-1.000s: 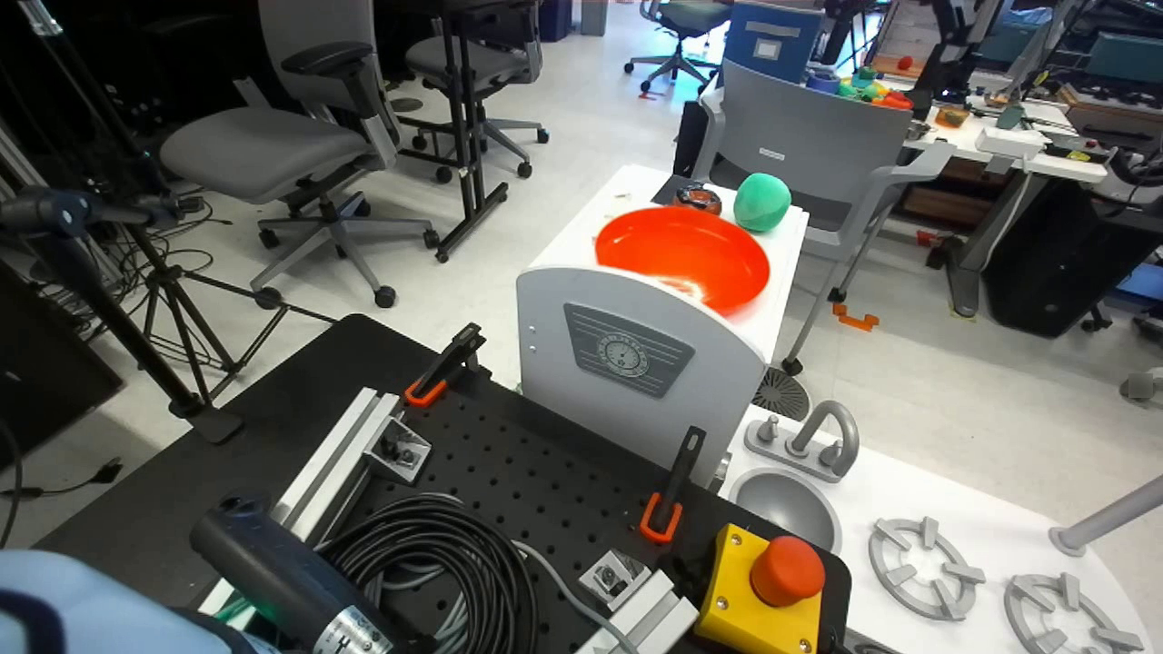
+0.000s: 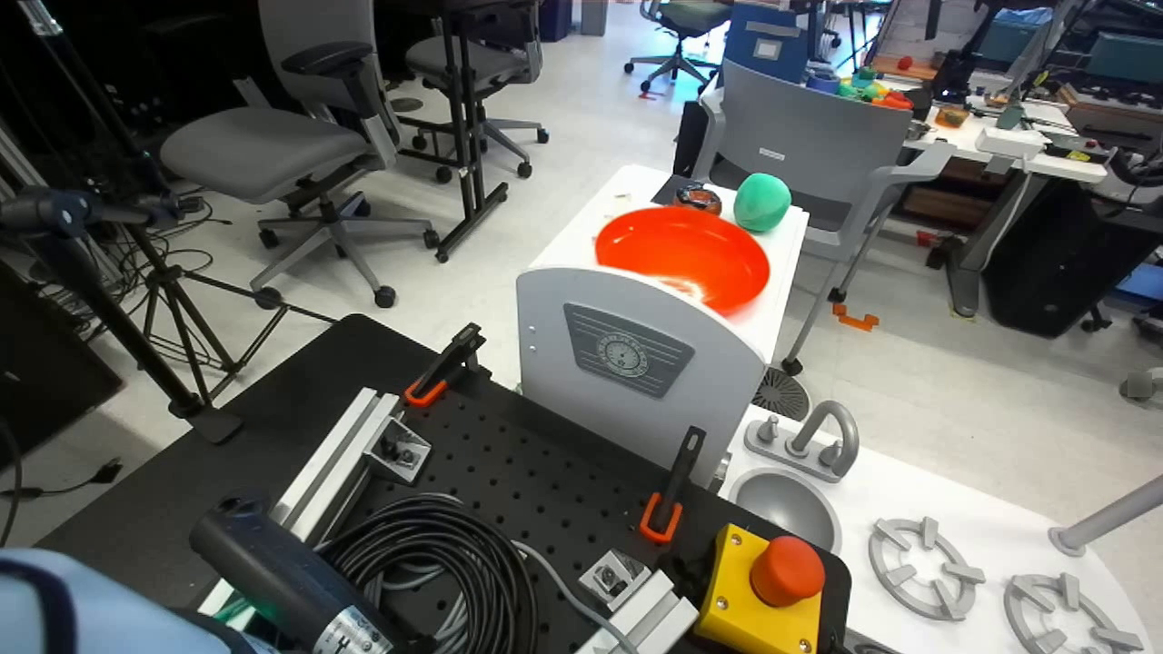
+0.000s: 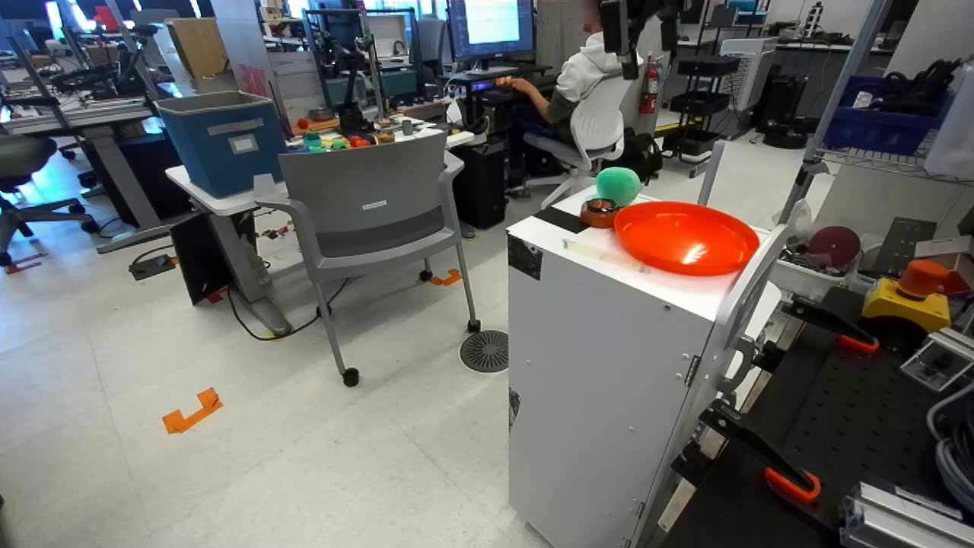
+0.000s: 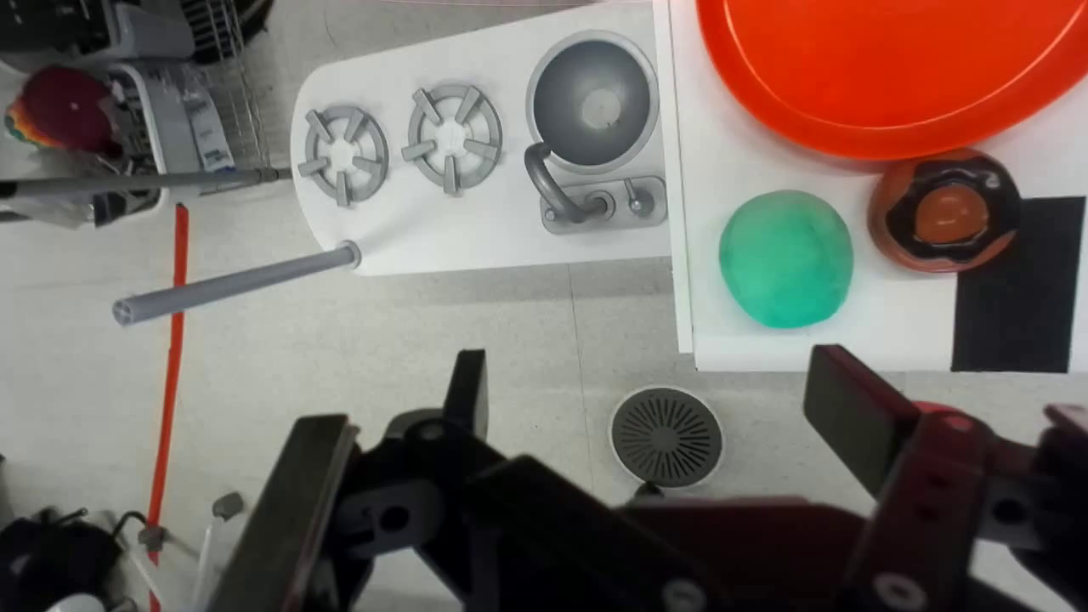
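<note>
A green ball-like object (image 4: 786, 259), slightly lumpy, rests on a white cabinet top near its edge. Touching or nearly touching the red plate (image 4: 867, 122) is a brown, doughnut-like round object (image 4: 943, 211) with a dark ring. In the wrist view my gripper stands wide open over the scene, nothing between its fingers. The cabinet edge and the floor show beyond the gap. The dark gripper (image 3: 650, 53) also appears at the top of exterior view 2, high above the cabinet.
Beside the cabinet lies a lower white counter with a grey sink (image 4: 594, 97), tap (image 4: 556, 189) and two burner rings. A grey chair (image 3: 374, 201) stands close behind the cabinet. An upright grey panel (image 2: 632, 349) borders the plate's side.
Dark gripper parts at the top of exterior view 1 have moved up, so less of them shows. The plate, green object and brown object have stayed in place.
</note>
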